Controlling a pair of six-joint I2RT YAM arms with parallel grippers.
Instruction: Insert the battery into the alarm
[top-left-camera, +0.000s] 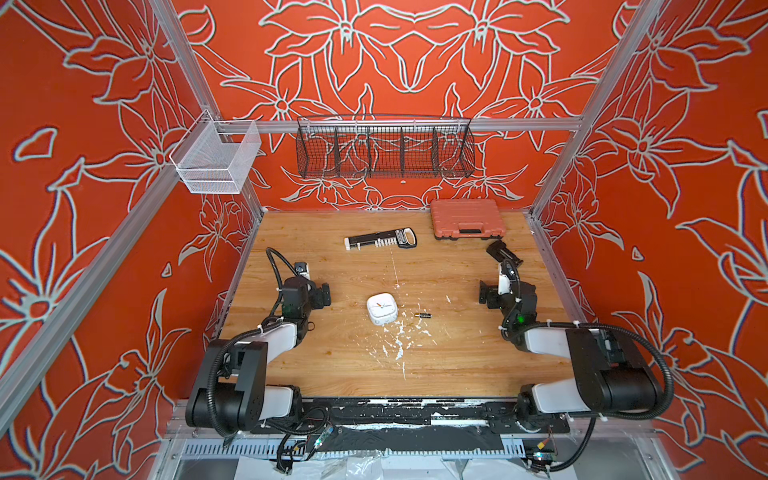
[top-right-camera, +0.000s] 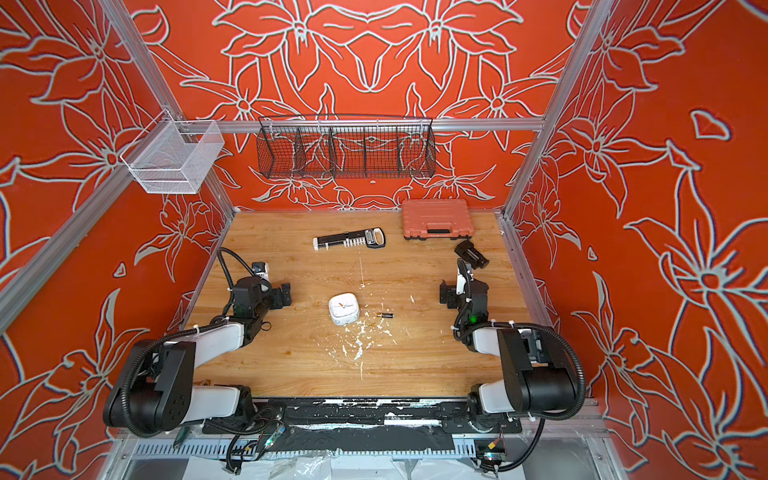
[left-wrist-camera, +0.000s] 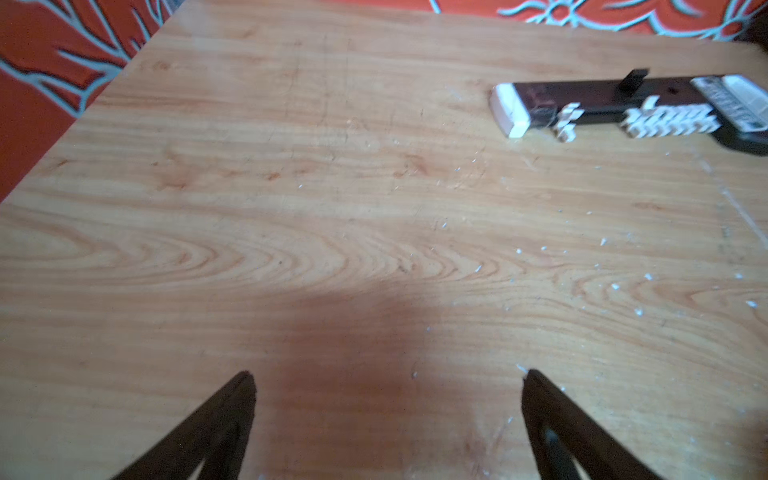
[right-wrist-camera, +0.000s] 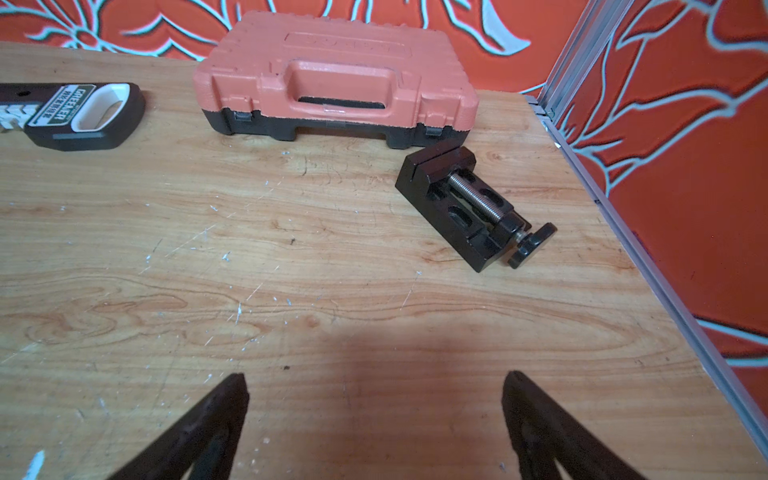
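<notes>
A white square alarm clock (top-left-camera: 382, 309) lies at the middle of the wooden table, its dial facing up. Its back and battery slot are hidden. Just to its right, apart from it, a small dark battery (top-left-camera: 423, 315) lies on its side; in the top right view the battery (top-right-camera: 385, 315) shows a gold-coloured end. To the left of the clock, my left gripper is open and empty above bare wood. My right gripper stands open over the table's right side, nothing between its fingers. Neither wrist view shows the clock or battery.
Behind them lies a black tool with white pieces (top-left-camera: 381, 239). A red case (top-left-camera: 466, 218) sits at the back right, with a black vise (right-wrist-camera: 472, 204) before it. White scratches mark the wood around the clock; the table between the grippers is otherwise clear.
</notes>
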